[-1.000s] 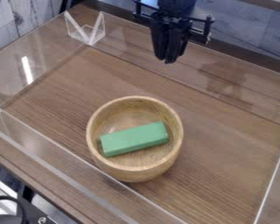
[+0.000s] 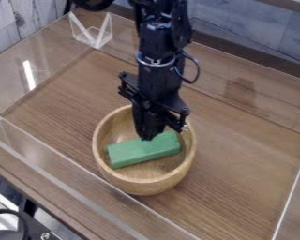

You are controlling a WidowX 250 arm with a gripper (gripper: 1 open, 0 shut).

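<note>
A round tan wooden bowl (image 2: 145,176) sits on the wooden table (image 2: 240,187) at lower centre. Inside it lies a flat green block (image 2: 145,150). My black gripper (image 2: 150,127) hangs down over the back of the bowl, just above the block. Whether its fingers are open or shut is hard to tell from this view.
A clear V-shaped plastic piece (image 2: 87,32) stands at the back left. The table is otherwise bare to the left and right of the bowl. Dark cables show at the lower left corner.
My gripper has come down and forward from the back of the table to over the bowl. The bowl and green block look unmoved.
</note>
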